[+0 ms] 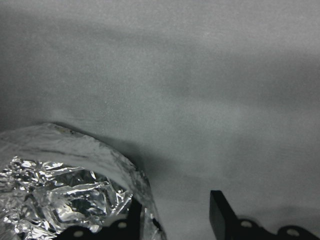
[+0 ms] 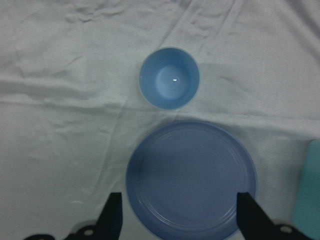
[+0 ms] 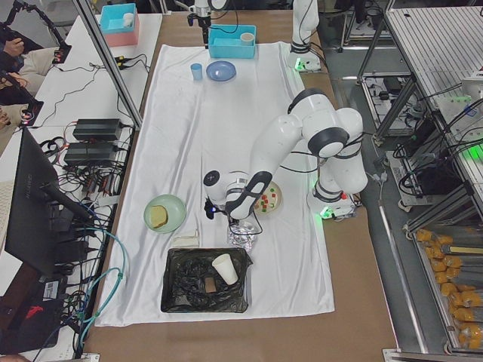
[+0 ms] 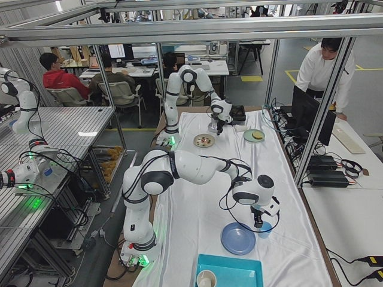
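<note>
My left gripper stands open, low over the white cloth beside a loose piece of crumpled foil; in the left wrist view the foil (image 1: 65, 200) lies at the lower left, by one finger. My right gripper is open above a blue plate (image 2: 190, 175) and a blue cup (image 2: 170, 80), with nothing seen between its fingers. A green plate (image 3: 172, 219) with a yellow item, a plate (image 3: 268, 198) with red pieces, and a black-lined bin (image 3: 189, 286) holding a white cup (image 3: 225, 269) are near the left arm.
A turquoise bin (image 4: 239, 272) with a cup sits by the right arm's plate. The middle of the cloth is clear. A monitor and cables line one side, and metal frame posts stand beside the table.
</note>
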